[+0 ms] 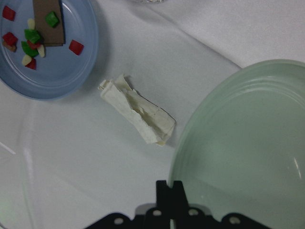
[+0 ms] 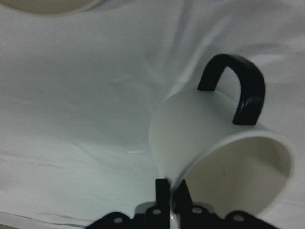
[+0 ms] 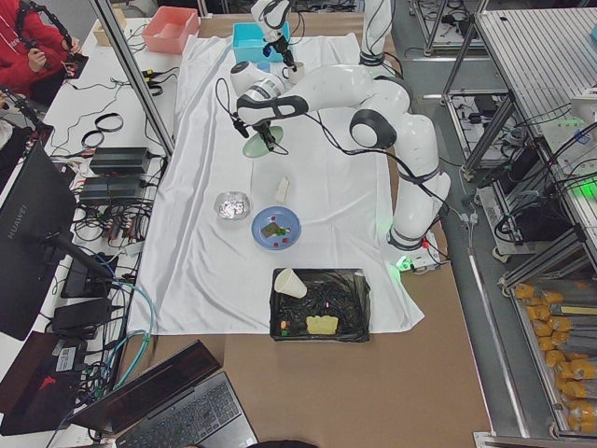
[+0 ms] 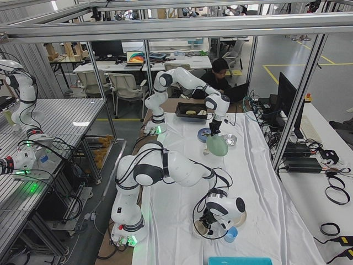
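Observation:
My left gripper is shut on the rim of a pale green plate (image 1: 243,143), seen tilted in the camera right view (image 4: 218,145). In the left wrist view, a blue plate (image 1: 71,67) with food pieces and a crumpled napkin (image 1: 136,109) lie beside it. My right gripper is shut on the rim of a white mug (image 2: 195,124) with a black handle.
A black lined bin (image 3: 345,303) stands at the near end, with a foil dish (image 3: 232,204) by the blue plate. A blue cup (image 4: 230,234) and blue tray (image 4: 240,260) are at the other end.

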